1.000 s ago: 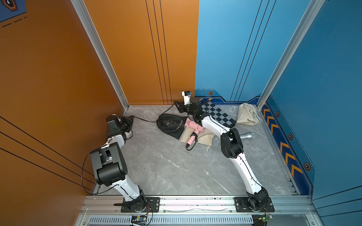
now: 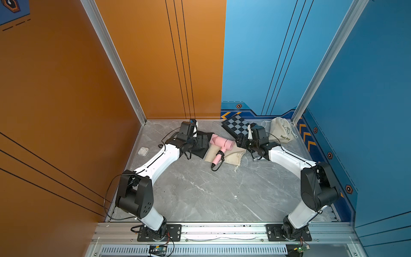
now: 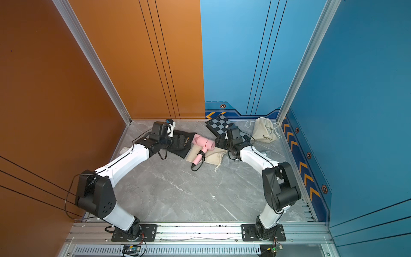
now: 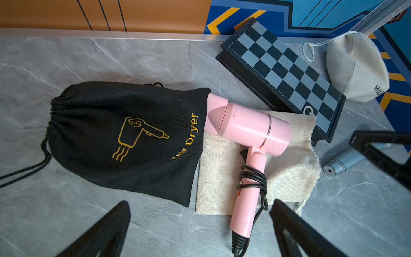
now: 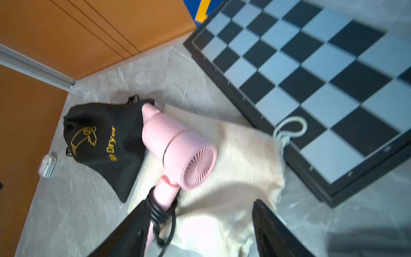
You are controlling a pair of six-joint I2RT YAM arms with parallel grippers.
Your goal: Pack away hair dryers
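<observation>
The pink hair dryer lies on a flat cream cloth bag, its cord wound round the handle. Its nozzle end touches the edge of a black drawstring bag printed "Hair Dryer". That bag lies flat with its neck gathered on the left. My left gripper is open above the black bag and empty. On the other side, my right gripper hovers open near the right end of the cream bag, nothing between its fingers.
A checkered board box lies behind the cream bag. At the back right stands a filled cream bag, and a grey cylinder lies in front of the board. A small white item is at the left. The front table is clear.
My left arm has swung right from the left wall to over the black bag. My right arm has drawn back to the right. The black cords no longer stretch up to the grippers.
</observation>
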